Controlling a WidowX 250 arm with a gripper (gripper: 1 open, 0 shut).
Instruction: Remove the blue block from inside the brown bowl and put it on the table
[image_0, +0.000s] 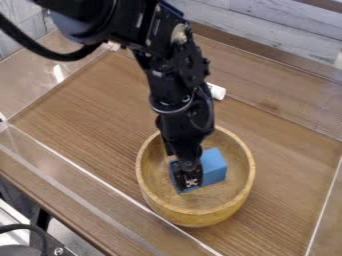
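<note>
The blue block lies inside the brown bowl, towards its right side. My black gripper reaches down into the bowl from above. Its lower fingers overlap the block's left part in the view and hide some of it. No grip on the block can be seen. The dark fingers run together against the arm, so how far apart they stand does not show.
The wooden table is bare to the left of the bowl, and there is clear room on the right too. A small white object lies behind the bowl. Cables and white hardware occupy the lower left corner.
</note>
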